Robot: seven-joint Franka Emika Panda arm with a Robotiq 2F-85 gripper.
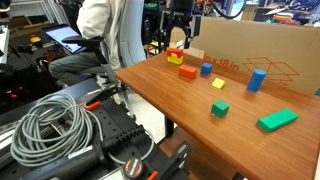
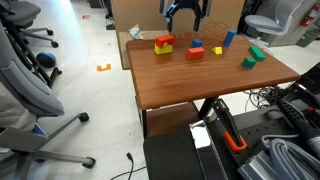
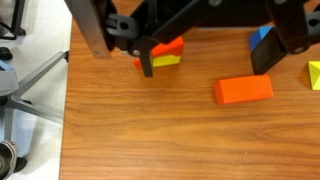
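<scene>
My gripper [image 1: 174, 44] is open above the far left part of the wooden table, with its fingers spread wide and nothing held between them. A red block [image 1: 175, 50] rests on top of a yellow block [image 1: 175, 59], forming a small stack. From the wrist, the red block [image 3: 174, 47] and the yellow block [image 3: 165, 61] appear by the left finger and are partly hidden by it. An orange-red block [image 1: 187, 72] lies flat on the table close to the stack; in the wrist view this orange-red block [image 3: 243, 90] sits below the right finger.
Nearby stand a blue cube [image 1: 206, 69] and a small yellow block [image 1: 218, 84]. Farther right are a blue cylinder [image 1: 257, 80], a green cube [image 1: 219, 108] and a long green block [image 1: 278, 120]. The table's front left is bare. A cardboard panel [image 1: 240, 42] stands behind.
</scene>
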